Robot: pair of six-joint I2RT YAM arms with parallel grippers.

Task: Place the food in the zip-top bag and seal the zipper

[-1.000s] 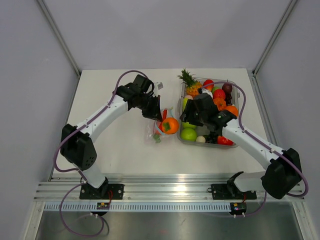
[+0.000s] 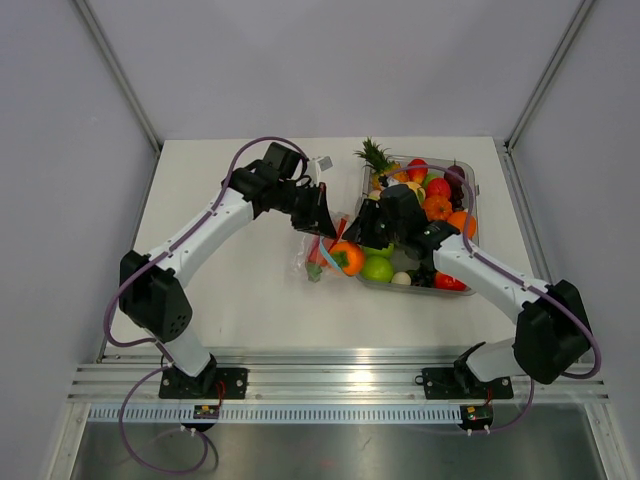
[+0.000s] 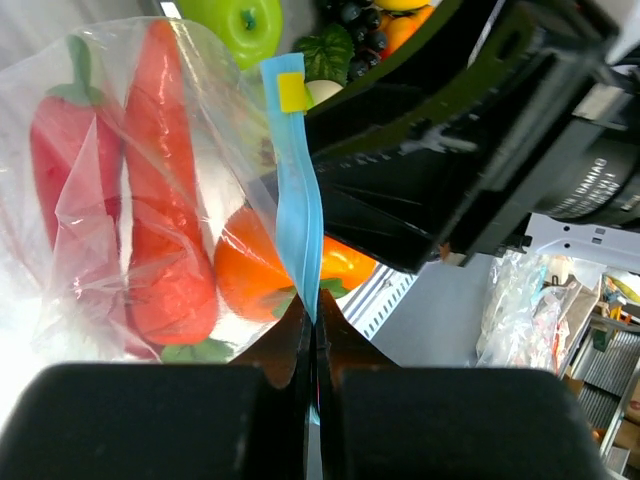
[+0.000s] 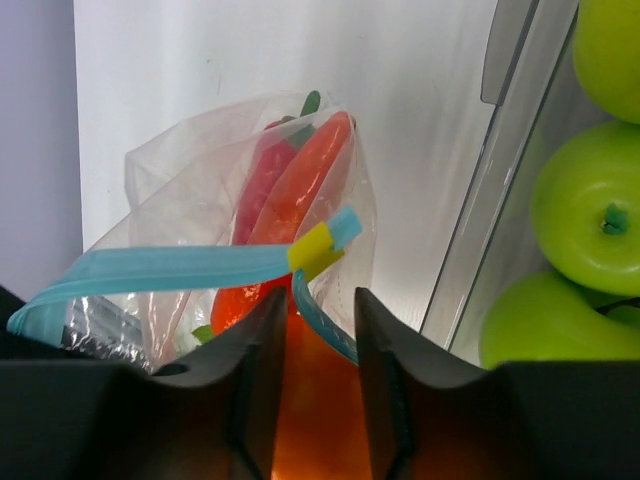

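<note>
The clear zip top bag (image 3: 70,170) holds two long red-orange peppers (image 3: 160,200), with an orange bell pepper (image 2: 346,258) at its near right, partly behind the bag's blue zipper strip (image 3: 295,190). My left gripper is shut on that strip, which hangs through its fingertips. My right gripper is part open at the bag's mouth, close over the orange pepper and the strip's yellow slider end; whether it touches them I cannot tell.
A grey bin (image 2: 470,282) of toy fruit and vegetables stands right of the bag, with green apples (image 4: 590,200) near its edge. The table's left side is clear.
My left gripper and the bag's strip have shifted slightly to the right, along with the orange pepper. My right gripper has moved left toward the pepper and the bag's mouth.
</note>
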